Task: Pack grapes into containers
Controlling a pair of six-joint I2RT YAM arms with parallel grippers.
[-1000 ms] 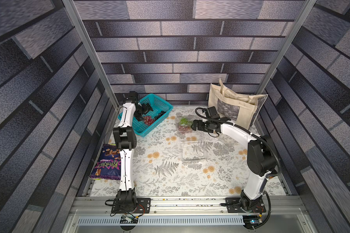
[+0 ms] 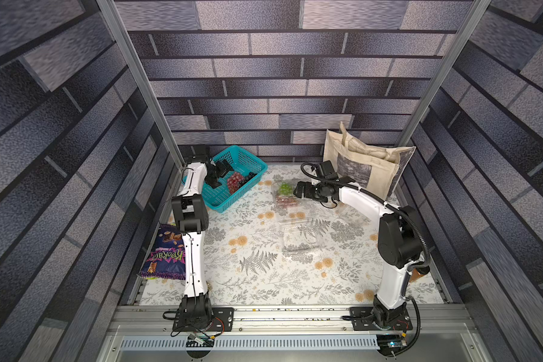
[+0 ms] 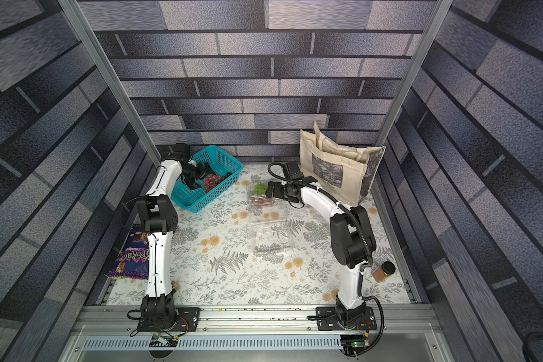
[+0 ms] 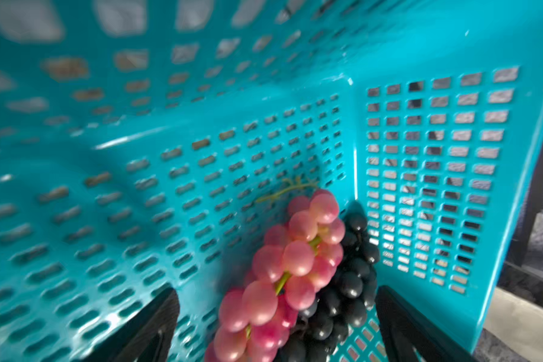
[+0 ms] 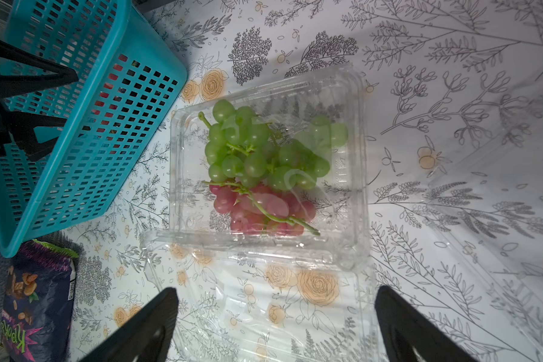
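In the left wrist view, a bunch of pink-red grapes (image 4: pixel 283 265) lies in the teal basket (image 4: pixel 223 129), touching black grapes (image 4: pixel 350 283) beside it. My left gripper is open; its fingertips appear on either side of the two bunches, with no grip on them. A clear hinged container (image 5: pixel 360 181) on the table holds green grapes (image 5: pixel 253 144) and a red bunch (image 5: pixel 256 211), its lid (image 5: pixel 235 301) folded open toward the front. Over that container hangs my right gripper, open and empty.
A beige tote bag (image 2: pixel 359 163) stands at the back right. A purple snack bag (image 2: pixel 164 256) lies left, near the left arm. The brown jar (image 3: pixel 383 271) is at the front right. Free table lies front of centre.
The red grapes in the basket have shifted right and back, up against the black ones. My left gripper drew back a little. My right gripper moved slightly left and back.
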